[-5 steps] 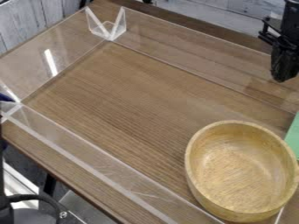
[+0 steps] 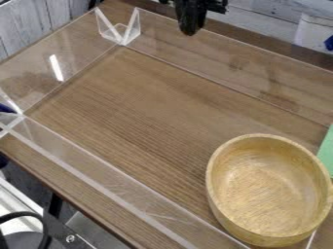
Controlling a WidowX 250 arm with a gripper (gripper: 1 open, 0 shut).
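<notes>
My black gripper (image 2: 190, 21) is at the top centre of the camera view, over the back of the wooden table (image 2: 143, 107), mostly cropped by the frame's edge. Its fingertips point down and appear shut, with nothing visible between them. A large light wooden bowl (image 2: 267, 190) sits at the bottom right.
A clear plastic stand (image 2: 119, 27) is at the back left. A green object (image 2: 320, 175) is at the right edge, a white one (image 2: 313, 37) at the upper right. Transparent strips border the left. The table's middle is clear.
My gripper has moved left and up from the right side of the back of the table to the top centre. The bowl has stayed in place.
</notes>
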